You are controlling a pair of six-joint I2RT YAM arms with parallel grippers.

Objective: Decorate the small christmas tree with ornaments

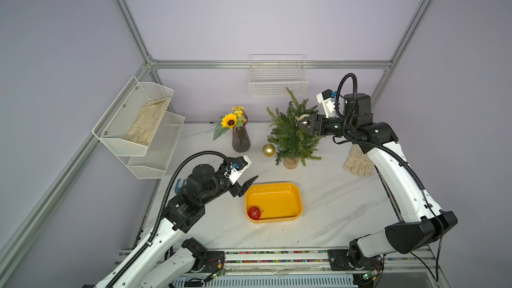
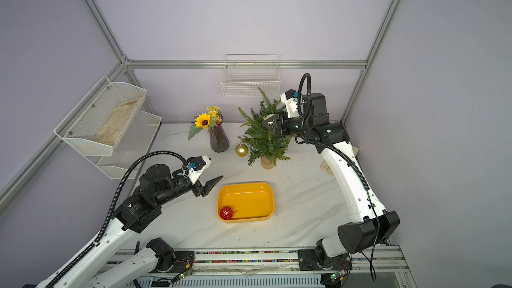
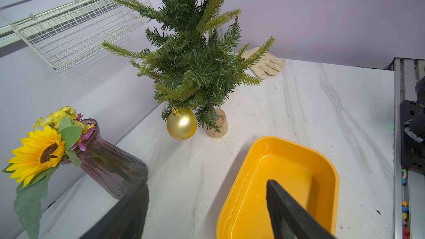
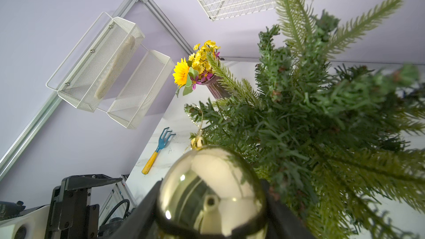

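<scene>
The small green tree point(image 1: 290, 130) stands upright on its wooden base at the back of the table. From its lower left side hangs a gold ball point(image 3: 182, 124). My right gripper point(image 1: 302, 122) is at the tree's upper front, shut on a second gold ball point(image 4: 212, 190). In the right wrist view that ball's cap and thin loop point(image 4: 200, 126) point up beside a branch tip; I cannot tell whether the loop is around it. A red ornament point(image 1: 254, 212) lies in the yellow tray point(image 1: 273, 186). My left gripper hangs open and empty by the tray's left side.
A vase point(image 1: 241, 138) with a sunflower stands left of the tree. Work gloves point(image 1: 359, 161) lie to the right, and a blue hand fork point(image 4: 163, 139) at the far left. A wire basket point(image 1: 278, 81) is on the back wall. Right of the tray the table is clear.
</scene>
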